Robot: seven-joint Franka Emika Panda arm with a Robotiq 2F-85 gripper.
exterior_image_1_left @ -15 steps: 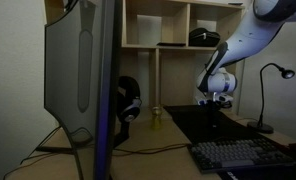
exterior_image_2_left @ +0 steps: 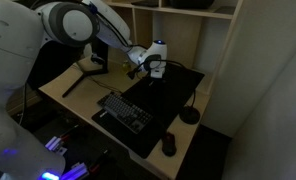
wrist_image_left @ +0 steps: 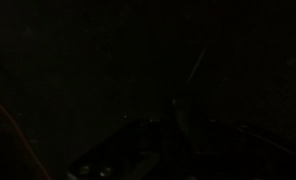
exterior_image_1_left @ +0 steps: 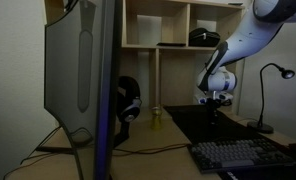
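Observation:
At the back of the desk, over the black mat [exterior_image_2_left: 184,82], the white arm reaches down to my gripper [exterior_image_1_left: 212,109]. In exterior view 2 the gripper [exterior_image_2_left: 155,77] is low over the same mat, small and dark against it. The wrist view is almost black; only faint outlines of the gripper's dark parts show along its lower edge. Whether the fingers are open or shut, and what may be between them, cannot be made out.
A yellow object [exterior_image_1_left: 156,118] and headphones on a stand [exterior_image_1_left: 128,101] are at the back. The keyboard [exterior_image_2_left: 127,111] lies in front of the gripper, the mouse [exterior_image_2_left: 169,145] towards the near edge. A desk lamp [exterior_image_1_left: 262,102] stands to the right. The monitor [exterior_image_1_left: 79,70] fills the left foreground.

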